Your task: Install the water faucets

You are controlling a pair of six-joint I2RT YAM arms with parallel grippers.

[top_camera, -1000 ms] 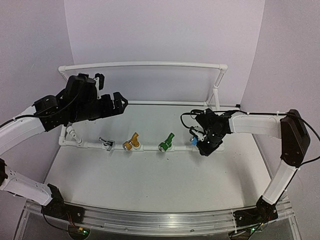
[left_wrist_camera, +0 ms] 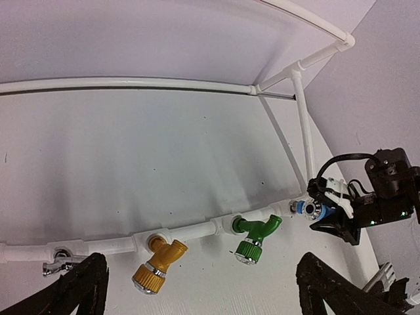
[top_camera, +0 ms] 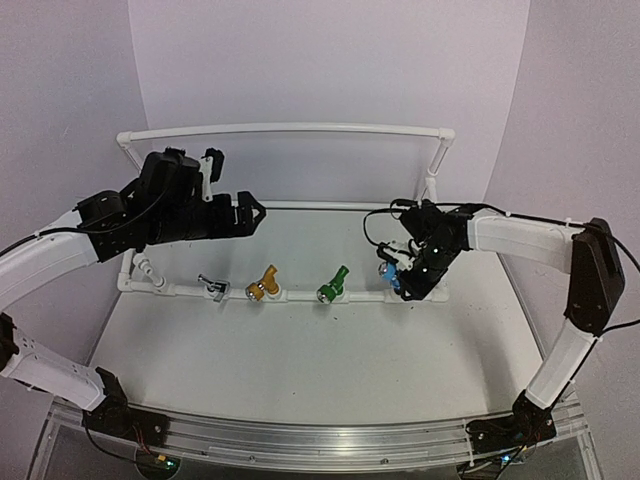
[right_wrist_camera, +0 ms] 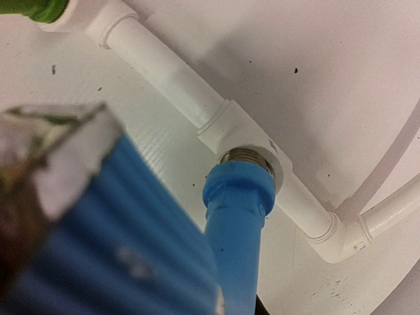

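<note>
In the top view, my right gripper (top_camera: 402,272) is at the right end of the low white pipe, shut on a blue faucet (top_camera: 388,270). Close up in the right wrist view, the blue faucet (right_wrist_camera: 237,216) meets a white tee fitting (right_wrist_camera: 244,134); a band of brass thread still shows at the opening. Its ribbed blue end fills the lower left. A green faucet (left_wrist_camera: 254,236), an orange faucet (left_wrist_camera: 157,264) and a silver faucet (left_wrist_camera: 60,264) sit on the same pipe. My left gripper (top_camera: 250,214) hovers above and behind them, its fingers (left_wrist_camera: 328,289) wide apart and empty.
A white pipe frame (top_camera: 290,128) rises behind the row of faucets. The white floor (top_camera: 300,355) in front is bare, and a metal rail (top_camera: 320,440) runs along the near edge. Grey walls close in both sides.
My right gripper has turned and shifted slightly upward, and more of the blue faucet shows beside it. The left gripper has drifted a little to the right, its fingers still apart.
</note>
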